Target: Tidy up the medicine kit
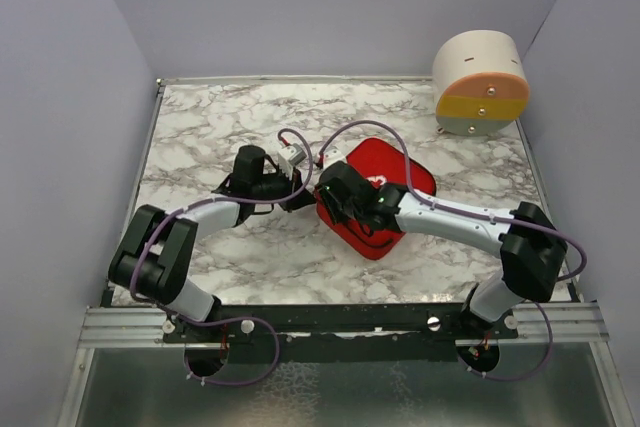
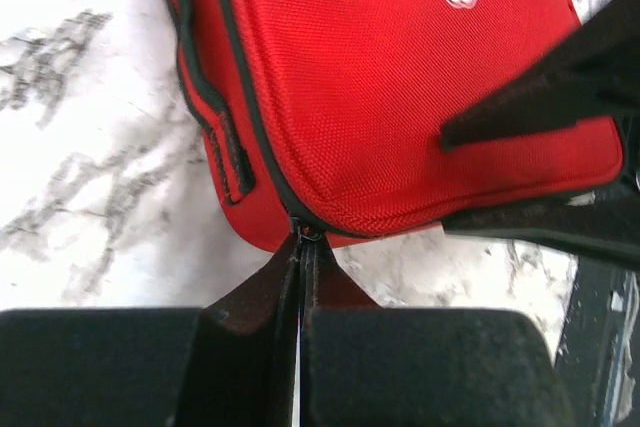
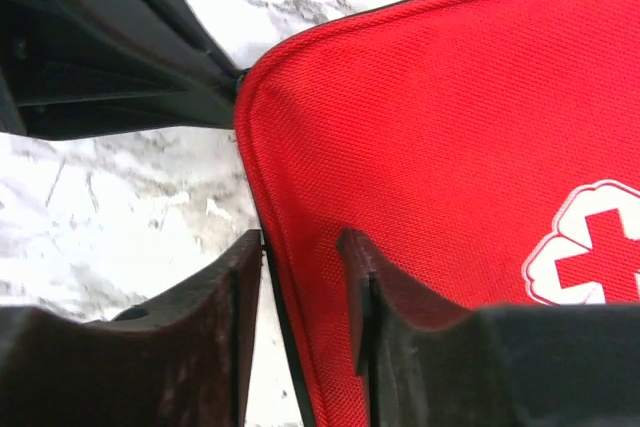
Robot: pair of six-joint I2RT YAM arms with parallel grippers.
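Observation:
The red medicine kit (image 1: 385, 162) with a white cross emblem lies on the marble surface, tilted diagonally. My left gripper is shut at the kit's corner edge, with the dark-trimmed rim at its fingertips; in the right wrist view its black fingers (image 3: 130, 67) press against that corner. My right gripper hovers over the kit's edge band, part open, its fingertips apart on either side near the trim; whether it touches the fabric is unclear. In the top view both grippers meet at the kit's left end, partly hidden by the right arm.
A white rounded box (image 1: 475, 57) with orange, yellow and grey drawer fronts stands at the back right. The marble surface is clear at the back left and front. Purple cables loop over both arms.

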